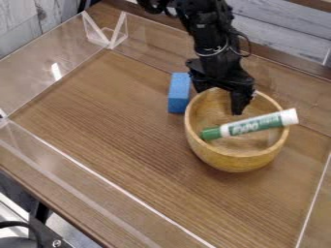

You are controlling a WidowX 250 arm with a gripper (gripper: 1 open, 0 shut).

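My black gripper [223, 79] hangs over the back rim of a wooden bowl [233, 155]; its fingers are dark and hard to make out. A green and white tube [253, 126] lies tilted in the bowl, its white end at the right rim. A blue block [179, 92] stands just left of the bowl, behind its left side.
The wooden table [91, 136] is clear to the front. A clear plastic piece [104, 31] sits near the back left edge, and a pale board runs along the back right.
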